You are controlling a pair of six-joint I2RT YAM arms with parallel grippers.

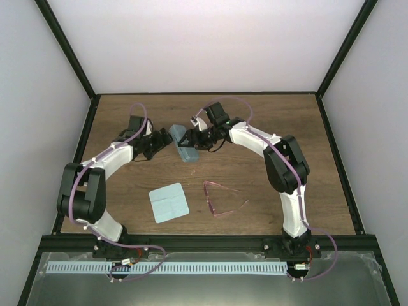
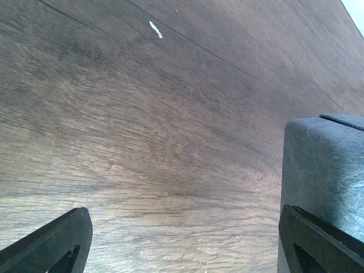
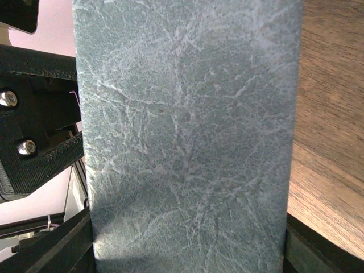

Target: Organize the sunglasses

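Observation:
A blue-grey glasses case (image 1: 185, 150) is in my right gripper (image 1: 190, 139), whose fingers are on either side of it; it fills the right wrist view (image 3: 187, 136). My left gripper (image 1: 163, 137) stands open just left of the case, with the case's end (image 2: 324, 165) by one finger in the left wrist view and bare wood between the fingers. Pink-framed sunglasses (image 1: 209, 204) lie unfolded at the front of the table, right of a light blue cloth (image 1: 168, 203).
The wooden table (image 1: 287, 115) is bounded by a dark frame. Free wood shows at the back right and between the arms and the cloth.

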